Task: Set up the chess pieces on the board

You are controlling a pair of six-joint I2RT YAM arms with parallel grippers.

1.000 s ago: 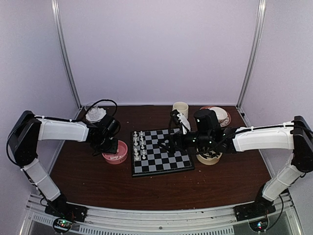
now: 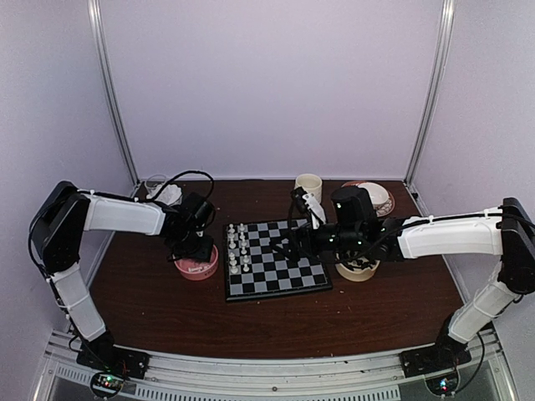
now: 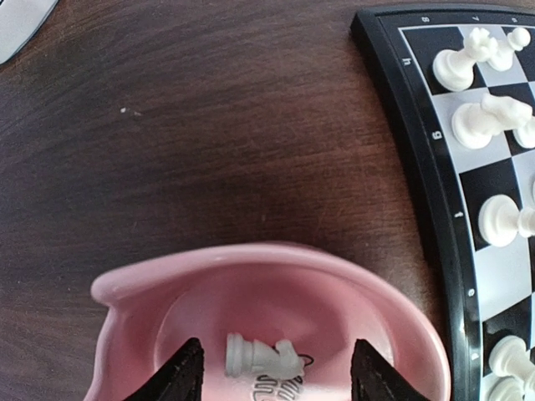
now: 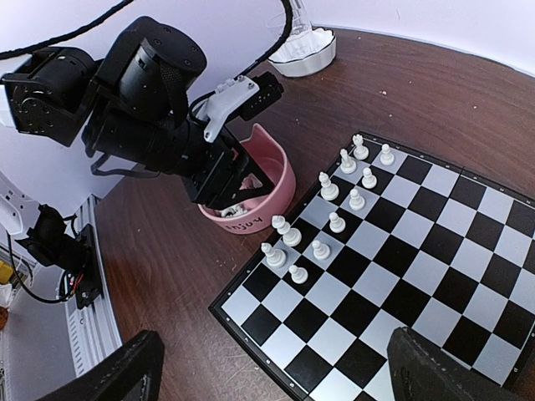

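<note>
My left gripper is open over the pink bowl (image 2: 197, 272), its fingers either side of a white chess piece (image 3: 259, 357) lying on its side inside, not gripped. Several white pieces (image 4: 291, 234) stand on the chessboard (image 2: 276, 284) along its left side, with the rest of the squares in view bare. My right gripper is open above the board's right part, nothing seen between its fingers.
A cream bowl (image 2: 358, 275) sits partly under the right arm. A mug (image 2: 308, 184) and stacked dishes (image 2: 376, 192) stand at the back right, a white bowl (image 4: 303, 65) at the back left. The front of the table is clear.
My left arm has shifted slightly to the right over the pink bowl. The right arm and the pieces on the board look unchanged.
</note>
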